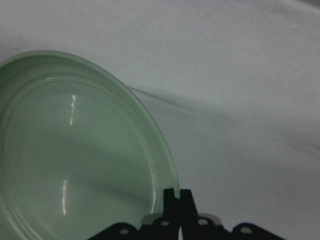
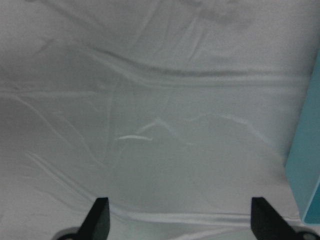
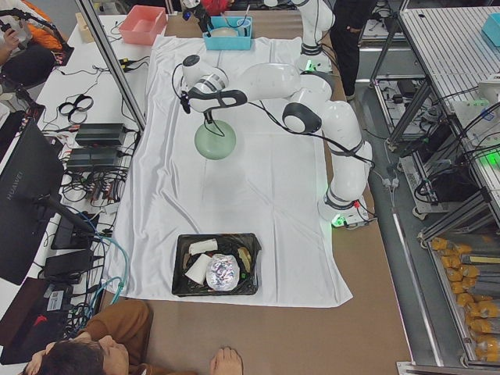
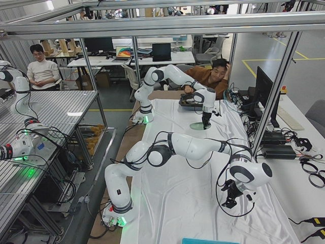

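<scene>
A pale green plate [image 3: 215, 142] is held up above the white cloth [image 3: 195, 203] near the middle, also in the camera right view [image 4: 198, 126]. My left gripper is shut on its rim, seen at the bottom of the left wrist view. My right gripper is open above bare cloth, a light blue box [image 2: 305, 160] at the right edge of its view.
A black tray [image 3: 180, 266] with white items and a foil-covered round thing stands at the cloth's near edge. The blue box [image 3: 226, 42] stands at the far end. Cables, a monitor and a seated person line the left side.
</scene>
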